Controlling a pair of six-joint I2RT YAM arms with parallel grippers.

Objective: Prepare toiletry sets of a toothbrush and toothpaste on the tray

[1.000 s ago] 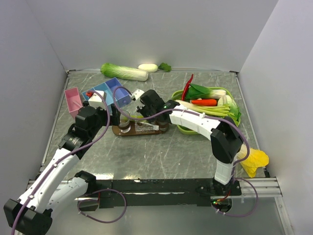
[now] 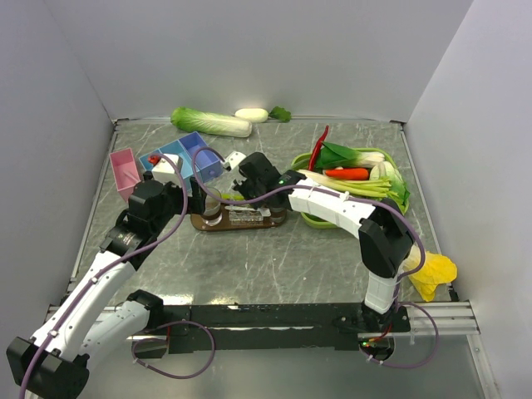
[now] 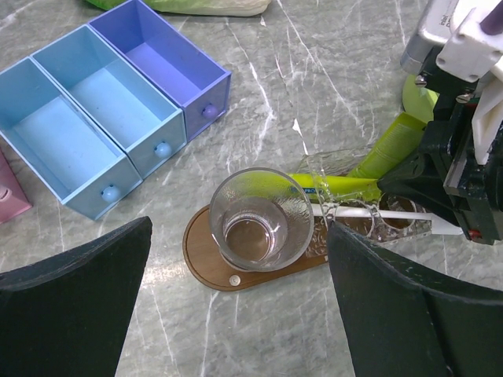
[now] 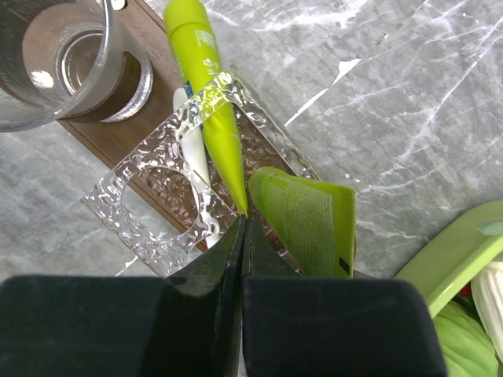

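Observation:
A wooden tray [image 2: 233, 226] holds a glass cup [image 3: 259, 220] at its left end and a clear wrinkled holder [image 4: 157, 149]. A green toothpaste tube [image 4: 204, 71] lies along it beside a white toothbrush [image 4: 192, 145]; a second green tube [image 4: 302, 224] lies at the holder's right. My right gripper is shut, tips down at the end of the first tube; the thin flat end is held between its fingers. My left gripper stands open above the cup, left of the right one.
Blue bins [image 3: 102, 118] and a pink bin [image 2: 124, 173] stand back left. A cabbage [image 2: 208, 123] lies at the back, a vegetable basket [image 2: 309, 221] sits right, a yellow bag [image 2: 432, 270] front right. The front middle is clear.
The white item and clear holder under my right gripper show slightly differently in the top view; both arms look nearly still.

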